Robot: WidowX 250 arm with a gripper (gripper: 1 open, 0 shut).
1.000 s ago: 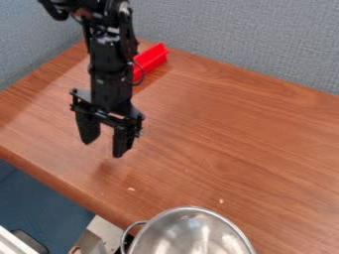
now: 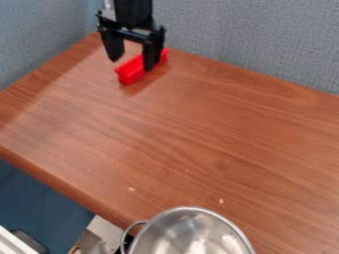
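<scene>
My black gripper [image 2: 131, 52] is at the back left of the wooden table, its two fingers apart, open, over a red block [image 2: 130, 71]. The block lies near the back wall, partly behind the fingers. I cannot tell whether the fingers touch it.
A steel pot [image 2: 192, 236] with a handle stands at the front edge, bottom centre. Padded grey-blue walls border the back and left. The table's middle and right are clear apart from small specks. A lower blue floor lies beyond the front-left edge.
My gripper has moved back, away from the front of the table, to the red block. The block and the pot look unmoved.
</scene>
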